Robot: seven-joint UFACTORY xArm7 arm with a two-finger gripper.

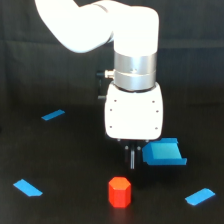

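My white gripper (132, 155) hangs in the middle of the view, above and behind a red hexagonal block (119, 192) that sits on the dark table near the front. The gripper's thin dark fingers point down just left of a blue tray (163, 158). Whether they are open or shut is too small to tell. Nothing red is at the fingertips.
Blue tape strips lie at the back left (54, 114), front left (28, 188) and front right (200, 196). The rest of the dark table is clear.
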